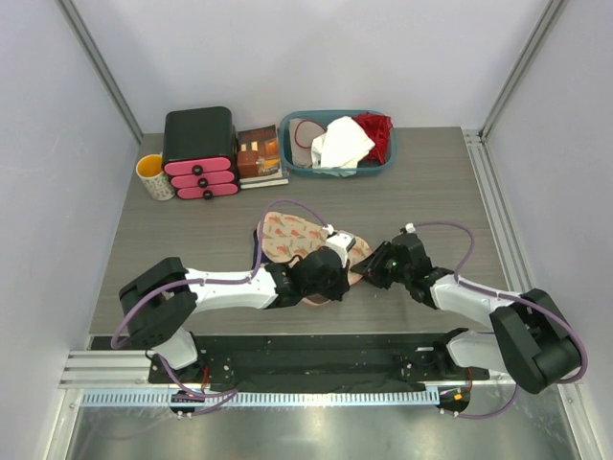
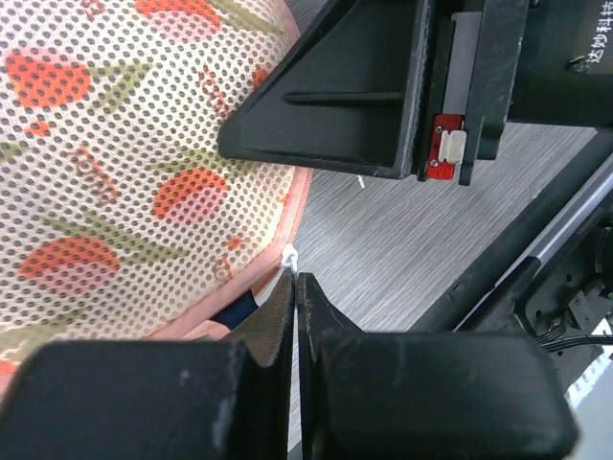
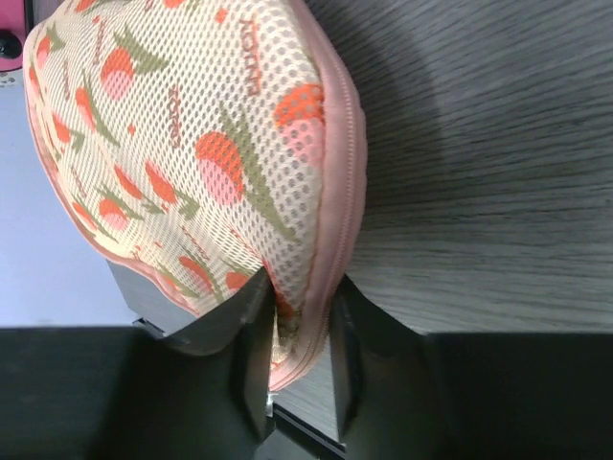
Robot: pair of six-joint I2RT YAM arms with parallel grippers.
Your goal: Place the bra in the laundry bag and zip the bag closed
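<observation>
The laundry bag (image 1: pixel 295 230), white mesh printed with strawberries and edged in pink, lies on the table, partly hidden by my left arm. Dark navy fabric (image 2: pixel 236 310), perhaps the bra, shows at its pink edge. My left gripper is shut at that edge. A small white zipper pull (image 2: pixel 289 256) touches its fingertips; whether it is pinched cannot be seen. My right gripper has a finger on each side of the bag's right corner, with mesh and pink trim between them. How firmly they press is unclear.
A teal basket (image 1: pixel 291 163) of cloths stands at the back. Left of it are books (image 1: pixel 261 158), a black-and-pink drawer box (image 1: pixel 199 144) and a mug (image 1: pixel 153 176). Bare table lies right of the bag. Both arms work close together at its front corner.
</observation>
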